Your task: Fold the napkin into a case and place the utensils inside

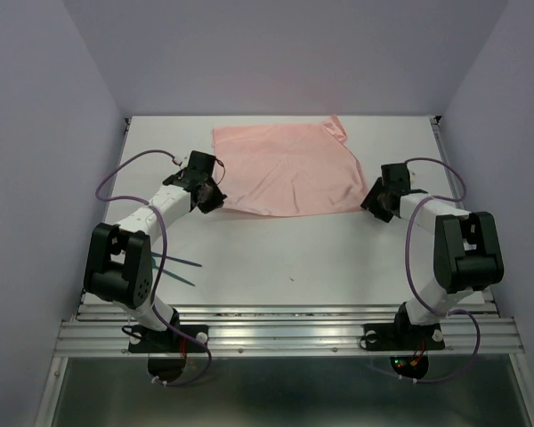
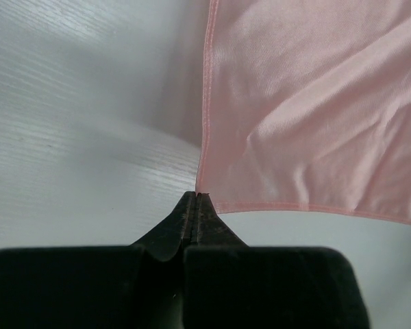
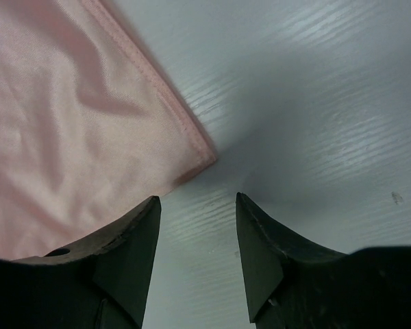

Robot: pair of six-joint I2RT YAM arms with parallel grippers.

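A pink napkin (image 1: 285,165) lies spread on the white table, with a folded corner at its back right. My left gripper (image 1: 218,200) is shut on the napkin's front-left corner; in the left wrist view the cloth's hem runs into its fingertips (image 2: 198,205). My right gripper stands open just in front of the napkin's right front corner, with nothing between its fingers. Two thin dark utensils (image 1: 178,261) lie at the front left, partly hidden behind the left arm.
The white table (image 1: 303,262) is clear across its front middle and right. Grey walls stand close on the left, back and right. A metal rail runs along the front edge.
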